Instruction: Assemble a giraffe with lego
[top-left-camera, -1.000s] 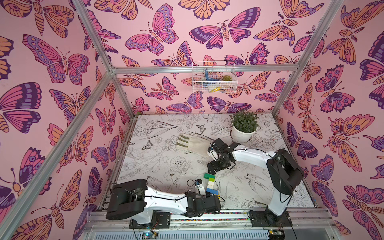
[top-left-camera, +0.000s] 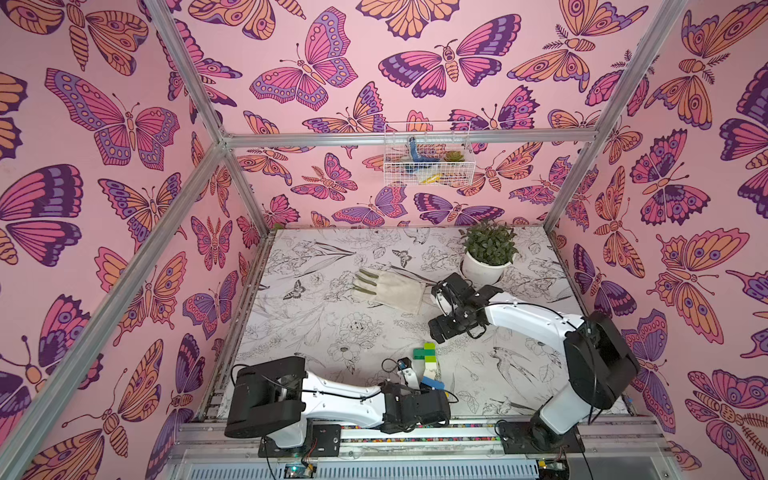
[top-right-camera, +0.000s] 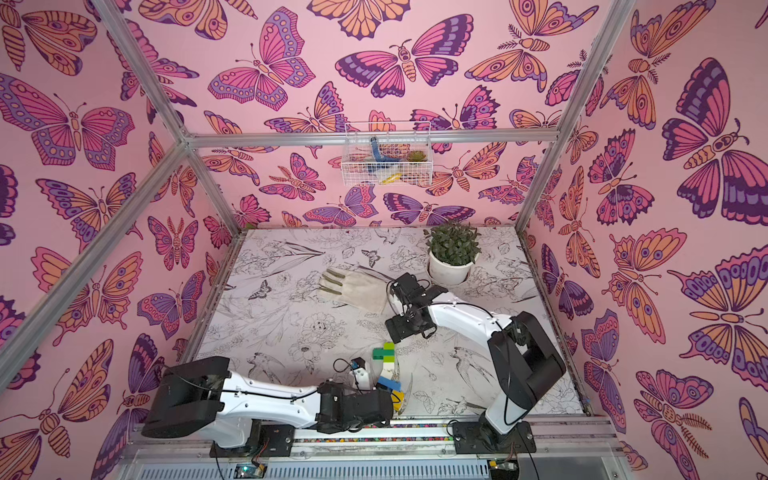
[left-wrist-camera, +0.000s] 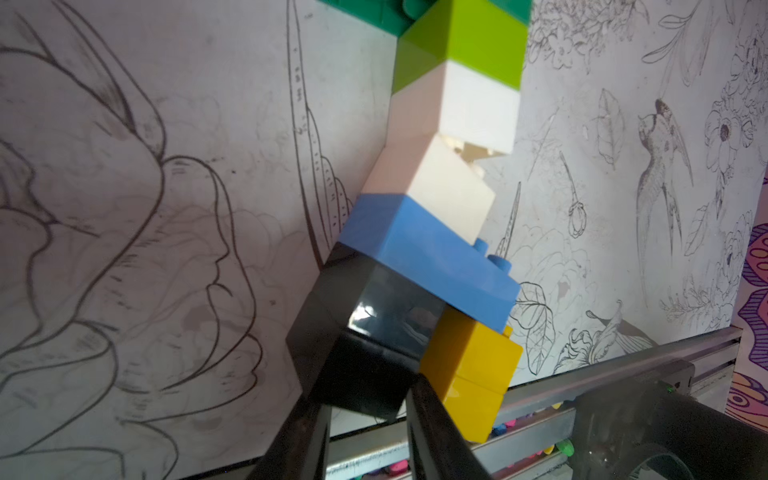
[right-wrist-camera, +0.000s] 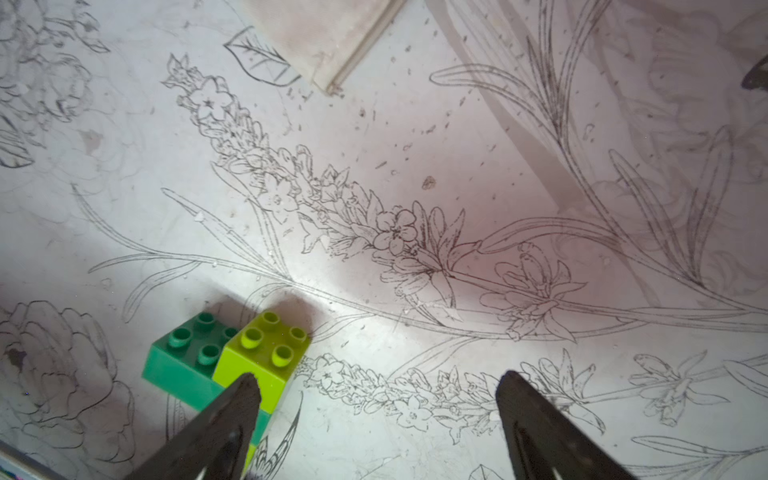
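The giraffe is one connected column of bricks. A dark green brick (right-wrist-camera: 182, 364) carries a light green brick (right-wrist-camera: 264, 356) on top. Below them come white bricks (left-wrist-camera: 448, 172), a blue brick (left-wrist-camera: 432, 256), a glossy black brick (left-wrist-camera: 364, 320) and yellow bricks (left-wrist-camera: 472, 372). My left gripper is shut on the black brick at the lower end; its grip is partly in shadow. Fingers spread wide, my right gripper is empty. In the top left view it stands just beyond the giraffe's green end and a little right, apart from it.
A pale glove (top-left-camera: 396, 290) lies behind my right gripper, with a white potted plant (top-left-camera: 484, 260) at the back right. The front rail (left-wrist-camera: 552, 448) runs close to the yellow bricks. Left and right table areas are clear.
My right arm has moved away from the giraffe's green end, to the right, uncovering the light green brick. The left arm and bricks have shifted slightly right.
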